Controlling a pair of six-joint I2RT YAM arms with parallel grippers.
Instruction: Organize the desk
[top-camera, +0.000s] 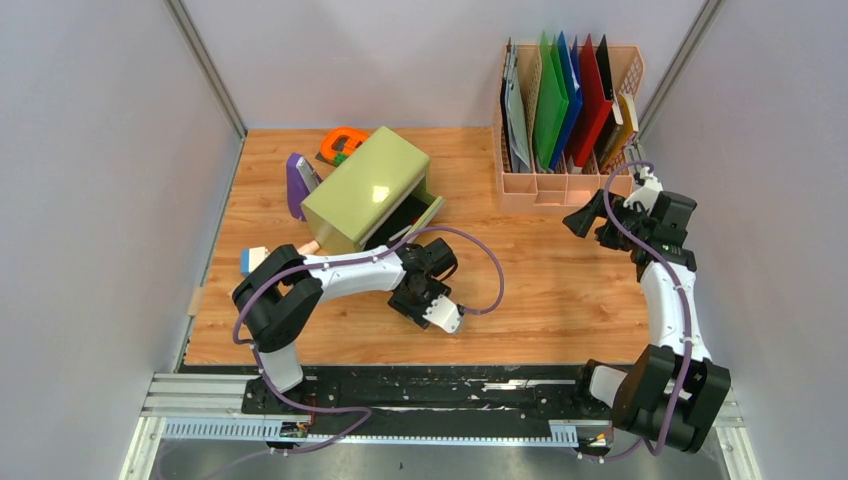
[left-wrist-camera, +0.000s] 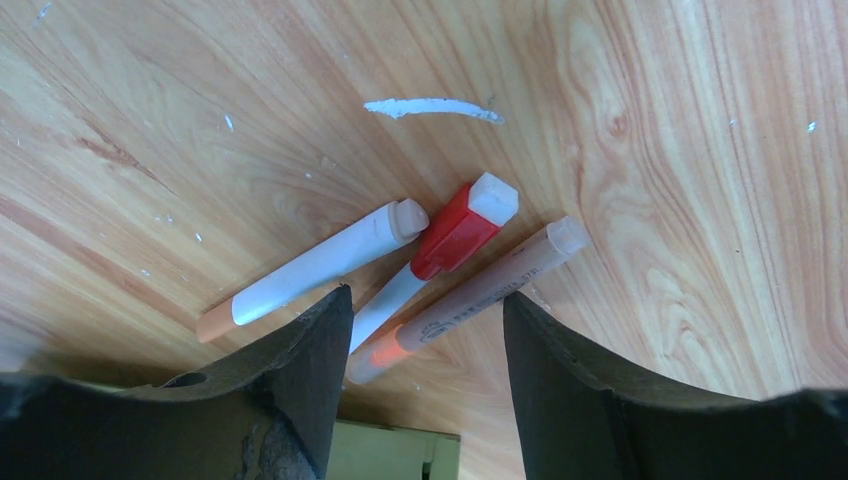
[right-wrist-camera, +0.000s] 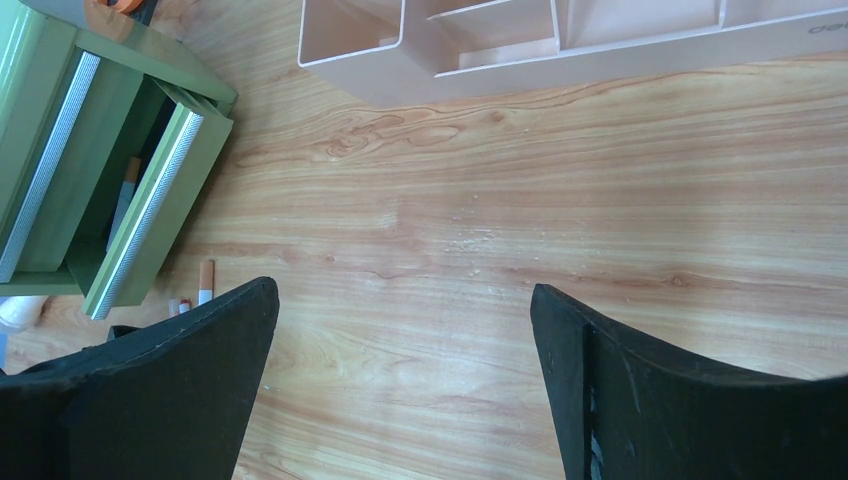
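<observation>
Three pens lie side by side on the wood in the left wrist view: a white marker (left-wrist-camera: 330, 258), a red-capped pen (left-wrist-camera: 452, 235) and a translucent pen (left-wrist-camera: 475, 292). My left gripper is low over them, part open, its fingertips beside them. The green drawer box (top-camera: 365, 185) stands behind it with its drawer (right-wrist-camera: 165, 210) pulled out and pens inside. My right gripper hangs open and empty over bare wood at the desk's right.
A pink organizer (top-camera: 540, 195) holding upright folders stands at the back right. A purple item (top-camera: 298, 190) and an orange item (top-camera: 342, 140) lie beside the box. The right-middle of the desk is clear.
</observation>
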